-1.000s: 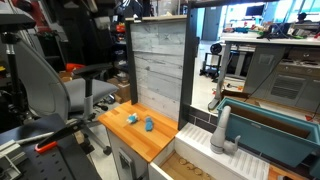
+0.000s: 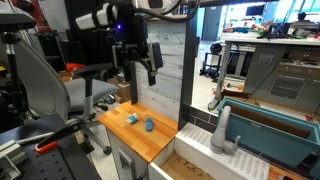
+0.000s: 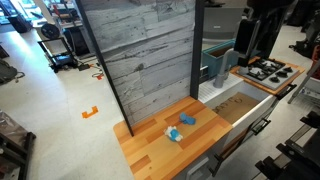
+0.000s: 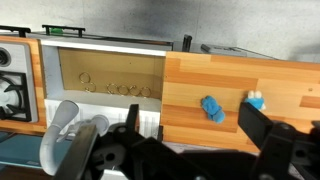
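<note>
Above the wooden counter (image 2: 150,141) hangs my gripper (image 2: 142,77), its two dark fingers spread apart with nothing visible between them. In the wrist view a wide gap shows between the fingers of the gripper. A small blue item (image 4: 212,109) lies on the wood, below and apart from the gripper. Near it sits a blue-and-white item (image 4: 256,99). Both the blue item (image 3: 187,118) and the blue-and-white item (image 3: 174,133) also show in exterior view 2. Beside the counter an open white drawer (image 2: 190,172) holds several small ring-shaped things (image 4: 115,90).
A grey faucet (image 2: 222,128) rises behind the drawer, beside a teal basin (image 2: 262,126). The stove (image 3: 267,70) stands farther along. A grey plank wall (image 2: 160,60) with a dark post borders the counter's back. Most of the wooden top is bare.
The gripper has moved down in exterior view 1, into view above the counter. The small items and the drawer have stayed where they were.
</note>
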